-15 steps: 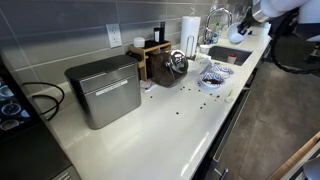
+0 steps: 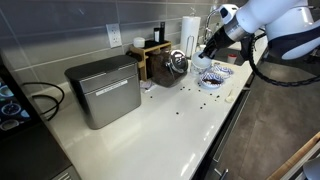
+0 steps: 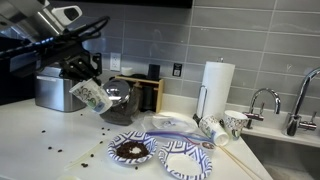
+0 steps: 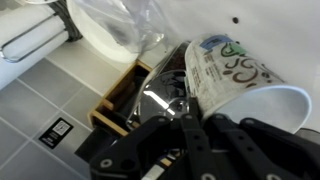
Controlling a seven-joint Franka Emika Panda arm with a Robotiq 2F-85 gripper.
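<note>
A white paper cup with printed coffee patterns [image 3: 93, 97] hangs tilted above the counter, and my gripper [image 3: 84, 72] is shut on it near its upper end. From the wrist camera, the cup [image 4: 228, 72] lies past the fingertips, its wide pale end turned toward the right. Its contents, if any, cannot be made out. In exterior view 1 the gripper [image 2: 208, 51] is over the far part of the counter, with the cup [image 2: 202, 62] just below it. A blue-rimmed plate [image 3: 113, 145] bearing dark beans sits to the cup's right in exterior view 2.
Another patterned plate [image 3: 184, 163] lies alongside. Behind are a cup on its side [image 3: 212, 129], an upright cup [image 3: 236, 122], a paper towel roll [image 3: 215, 88] and a glass jar of coffee beans with a shiny round lid [image 3: 120, 101]. Loose beans dot the counter. The near counter [image 2: 140, 140] is clear.
In exterior view 1, my gripper has come from the sink end toward the camera and lower, bringing the cup with it over the plates' area. The counter items look unmoved.
</note>
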